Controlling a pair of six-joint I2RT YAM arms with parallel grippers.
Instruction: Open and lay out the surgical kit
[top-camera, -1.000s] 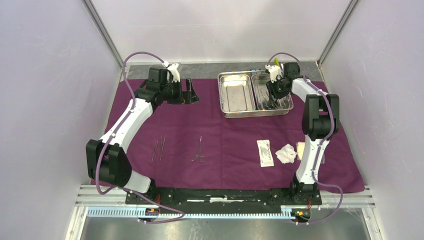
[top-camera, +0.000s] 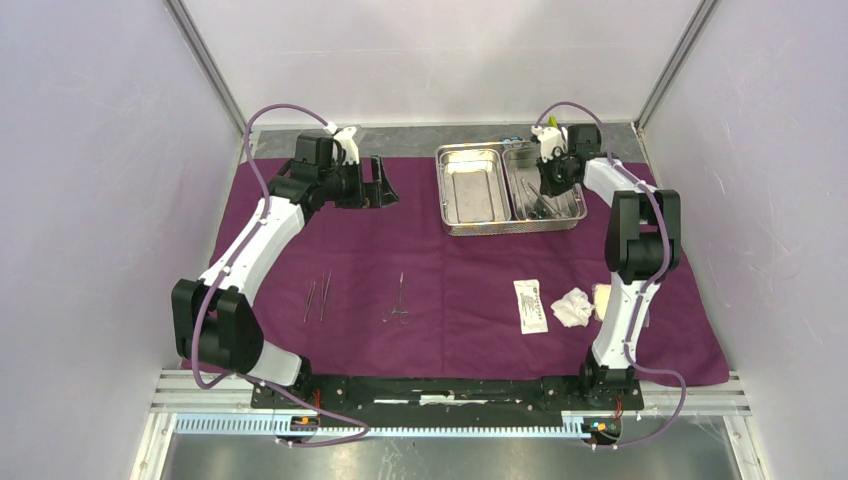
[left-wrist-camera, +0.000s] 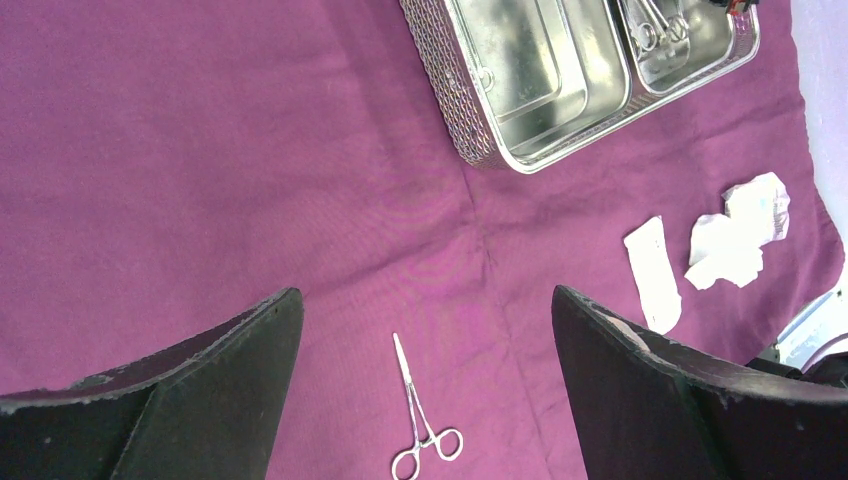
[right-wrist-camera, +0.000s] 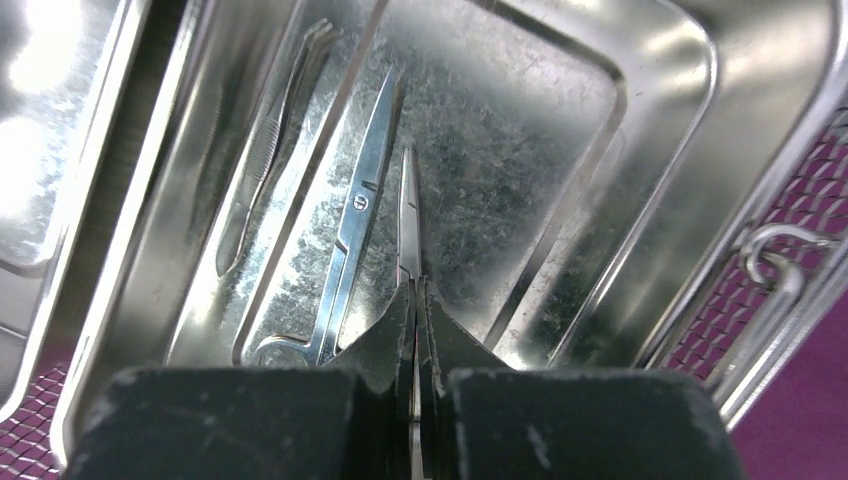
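A metal tray (top-camera: 514, 221) with two compartments sits at the back right of the purple cloth. Over its right compartment, my right gripper is shut. A slim instrument (right-wrist-camera: 409, 215) lies directly beneath its fingertips, its lower part hidden by the fingers; I see no clear grip on it. Scissors (right-wrist-camera: 358, 205) and curved tweezers (right-wrist-camera: 268, 140) lie to the left in that compartment. My left gripper (top-camera: 385, 182) hangs open and empty over the cloth, left of the tray. Scissor-handled forceps (left-wrist-camera: 412, 400) lie below it on the cloth.
Two thin instruments (top-camera: 324, 298) lie at the cloth's front left. A white packet (top-camera: 531, 306), a crumpled gauze (top-camera: 573, 308) and a pale pad (top-camera: 601, 300) lie at front right. The tray's left compartment (top-camera: 474, 190) is empty. Middle cloth is clear.
My right gripper's fingers have come together over the right compartment, with the arm shifting only slightly. The left arm and the laid-out items stay where they were.
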